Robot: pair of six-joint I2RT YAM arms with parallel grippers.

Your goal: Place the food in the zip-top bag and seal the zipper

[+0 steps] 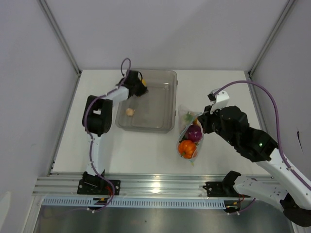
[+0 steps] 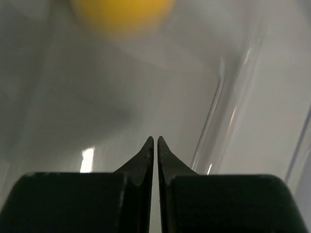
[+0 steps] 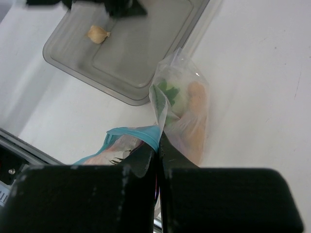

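My left gripper is shut over the grey tray (image 1: 150, 124), near its back left; in the left wrist view its tips meet, and a blurred yellow food (image 2: 121, 14) lies beyond them. My right gripper is shut on the rim of the zip top bag (image 3: 131, 131), at its blue zipper. The bag holds an orange pepper (image 1: 187, 148), a purple onion (image 1: 194, 133) and other food, including something leafy green. A small pale onion (image 1: 130, 111) lies in the tray's front left.
The table is clear in front of the tray and to the right behind the bag. Walls border the table at back and sides.
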